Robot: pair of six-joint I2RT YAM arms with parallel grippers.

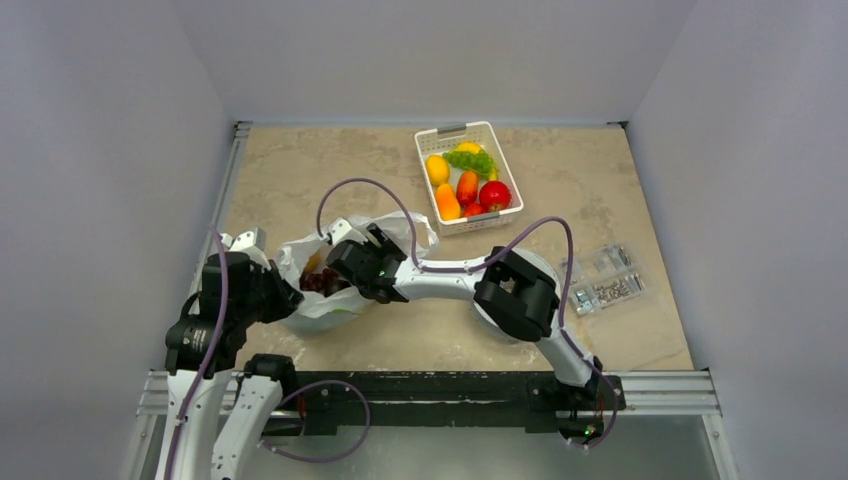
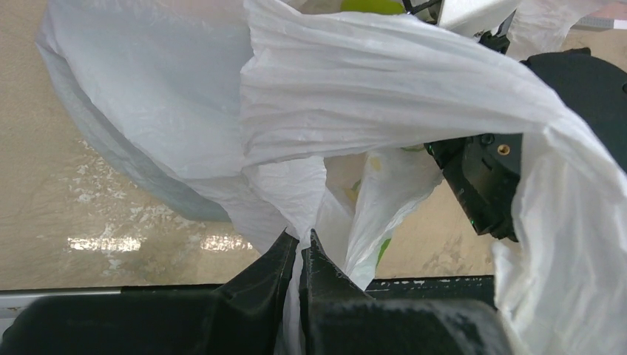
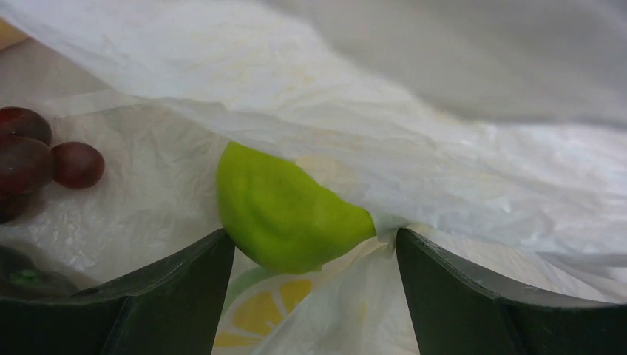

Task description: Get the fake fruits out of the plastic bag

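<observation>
The white plastic bag (image 1: 330,310) lies on the left of the table. My left gripper is shut on a strand of the bag at its near-left side. My right gripper reaches inside the bag, part open around a green fruit (image 3: 288,207); whether it grips it is unclear. Dark red grapes (image 3: 29,159) and a dark fruit (image 3: 26,274) lie left of it in the right wrist view, with bag folds hanging over the top.
A white basket (image 1: 430,136) of fruits and vegetables stands at the back. A round white container (image 1: 540,262), partly under the right arm, and a clear parts box (image 1: 605,280) sit to the right. The back-left table is clear.
</observation>
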